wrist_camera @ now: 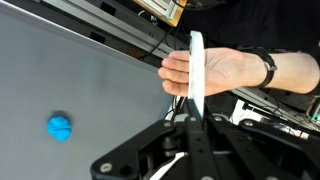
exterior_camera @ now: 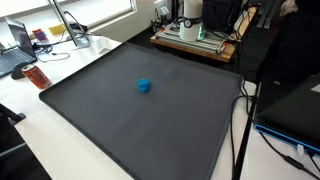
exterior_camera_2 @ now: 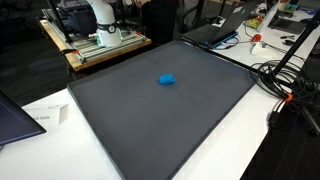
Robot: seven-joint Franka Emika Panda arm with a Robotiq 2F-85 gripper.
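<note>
In the wrist view my gripper is shut, and a thin white strip (wrist_camera: 198,75) stands up from between its fingertips. Behind that strip a person's open palm (wrist_camera: 228,70) is held out; whether it touches the strip I cannot tell. A small blue object (wrist_camera: 60,128) lies on the grey mat at the left of this view. Both exterior views show the same blue object, alone on the mat. Neither exterior view has my gripper in it.
The dark grey mat (exterior_camera: 110,115) is otherwise bare. An orange can (exterior_camera: 37,77) stands on the white table beyond its left edge. Black cables (exterior_camera_2: 285,85) lie beside the mat, and a wooden-edged table (exterior_camera: 195,42) stands at the back.
</note>
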